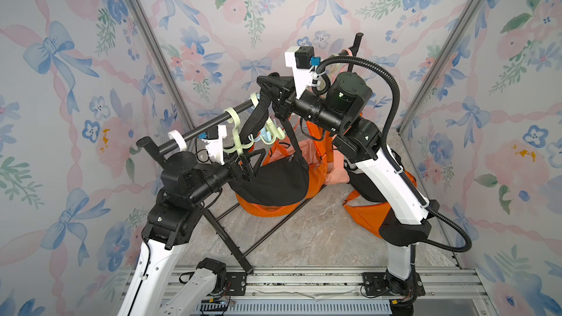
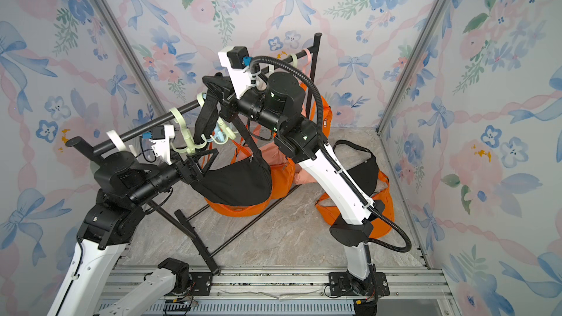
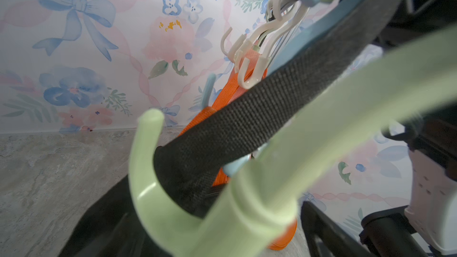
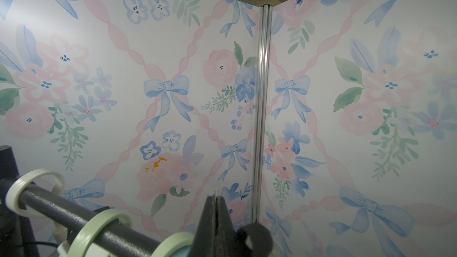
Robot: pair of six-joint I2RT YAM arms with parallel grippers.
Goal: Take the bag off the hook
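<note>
A black and orange bag point(image 1: 269, 181) hangs under the rail, its dark strap point(image 3: 285, 100) running up past the pale green hooks point(image 1: 237, 143) toward my right gripper point(image 1: 266, 84). That gripper is raised at the rail; in the right wrist view its shut fingertips point(image 4: 209, 209) show no visible thing between them. My left gripper point(image 1: 251, 163) is open beside the green hook at the lower end of the strap. In the left wrist view the hook point(image 3: 247, 200) fills the space between the fingers, close to the camera.
More hooks point(image 3: 252, 57) and straps crowd the dark rail point(image 2: 158, 117). A second black and orange bag point(image 2: 366, 193) lies on the floor at right. Free floor point(image 2: 269, 240) shows below the hanging bag; patterned walls enclose the area.
</note>
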